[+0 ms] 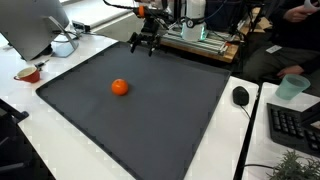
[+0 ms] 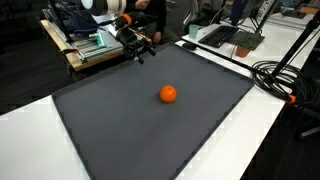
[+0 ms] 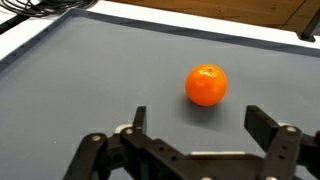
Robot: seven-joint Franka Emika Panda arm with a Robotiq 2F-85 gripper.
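Observation:
An orange ball [image 1: 120,87] rests alone on the dark grey board, left of centre in exterior view 1. The same orange ball [image 2: 168,94] shows near the middle of exterior view 2, and the ball [image 3: 206,85] lies ahead of my fingers in the wrist view. My gripper [image 1: 147,42] hovers at the board's far edge, well apart from the ball. In the wrist view my gripper is open, its two dark fingertips wide apart with nothing between them.
Most of the grey board [image 1: 160,130] is bare. A red cup [image 1: 28,74] stands left of it, and a black mouse [image 1: 240,96] and keyboard [image 1: 297,128] lie to the right. Coiled black cable [image 2: 280,80] sits beyond the board.

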